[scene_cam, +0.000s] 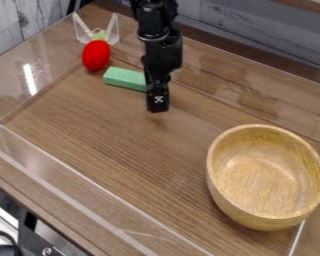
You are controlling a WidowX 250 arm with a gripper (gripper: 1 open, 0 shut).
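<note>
My gripper [157, 95] hangs from the black arm in the upper middle of the camera view, low over the table and open. It is at the right end of a green block [125, 77], which lies on the wood. Whether the fingers touch the block is hard to tell. Left of the block is a red rounded object [96, 54].
A large yellow bowl [263, 200] takes up the right front of the table. A small clear item with a green part sits at the back left, behind the red object. The middle and left front are clear.
</note>
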